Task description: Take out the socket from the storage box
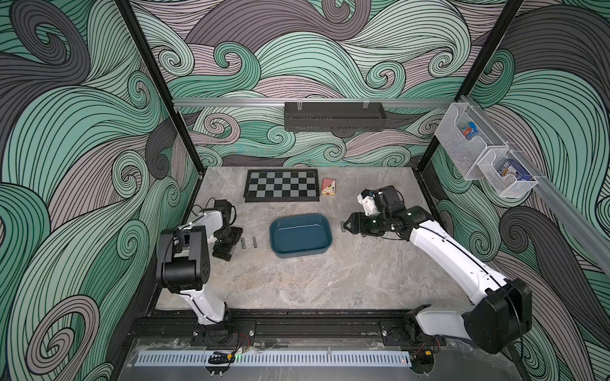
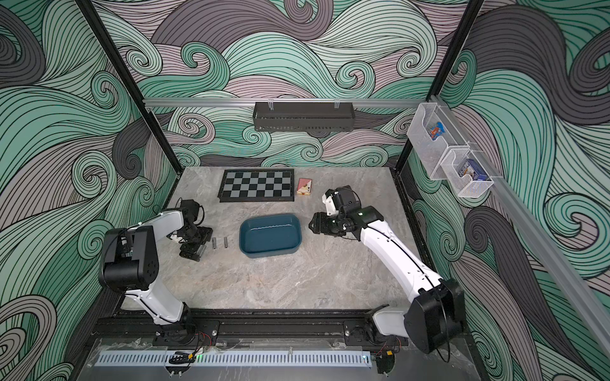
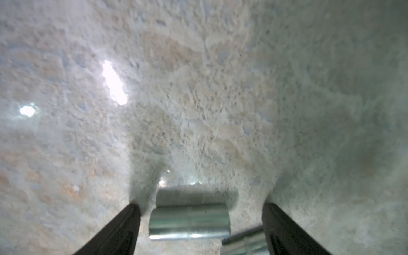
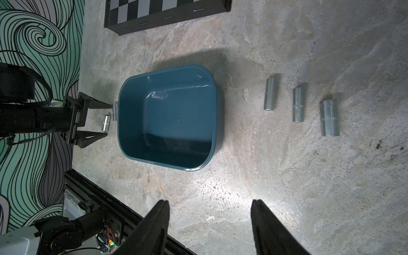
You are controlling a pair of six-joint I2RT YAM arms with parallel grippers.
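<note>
In the left wrist view, a silvery metal socket (image 3: 189, 223) lies on the tabletop between the parted fingers of my left gripper, touching neither. A second socket (image 3: 246, 244) shows partly behind the right finger. The blue storage box (image 4: 218, 116) stands mid-table with a bare floor; no socket shows inside. From the right wrist view, the released socket (image 4: 106, 123) lies at the left gripper's tips, left of the box. My right gripper is open and empty, raised over the table right of the box.
Three more sockets, the left one (image 4: 270, 94) among them, lie apart on the table right of the box. Behind it are a checkered board (image 1: 282, 185) and a small red box (image 1: 328, 186). Free table lies in front of the box.
</note>
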